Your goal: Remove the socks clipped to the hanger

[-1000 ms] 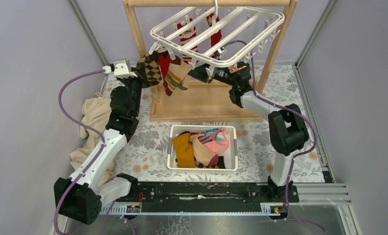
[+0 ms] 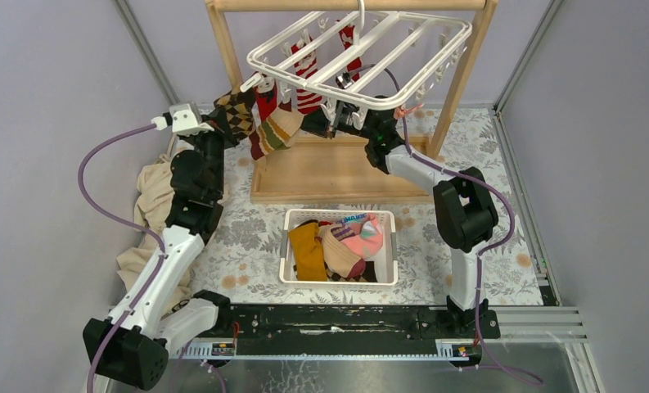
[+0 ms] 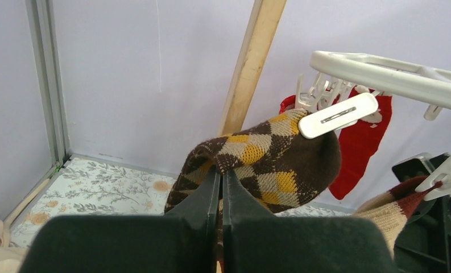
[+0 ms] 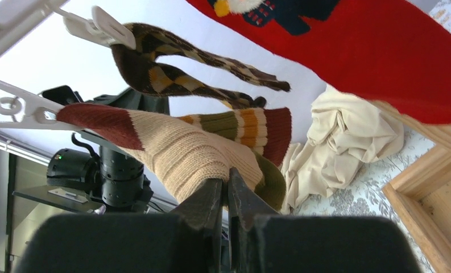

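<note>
A brown, yellow and grey checkered sock [image 3: 257,153] hangs from a white clip [image 3: 338,115] on the hanger's left end. My left gripper is shut, its fingertips pinching that sock's fabric. In the right wrist view, a beige striped sock [image 4: 183,145] with a maroon end is still attached to a clip [image 4: 41,114]. My right gripper is shut on its middle. The white hanger [image 2: 370,56] hangs from the wooden frame. Red patterned socks [image 2: 307,78] hang further back on it.
A white basket [image 2: 339,286] holding several socks stands in front of the wooden frame's base [image 2: 329,168]. Beige cloth [image 2: 151,196] lies crumpled at the left. Patterned floor is free on both sides of the basket.
Both grippers have shifted left, drawing the checkered and beige striped socks with them. The hanger has moved slightly left, and the striped sock is stretched more sideways.
</note>
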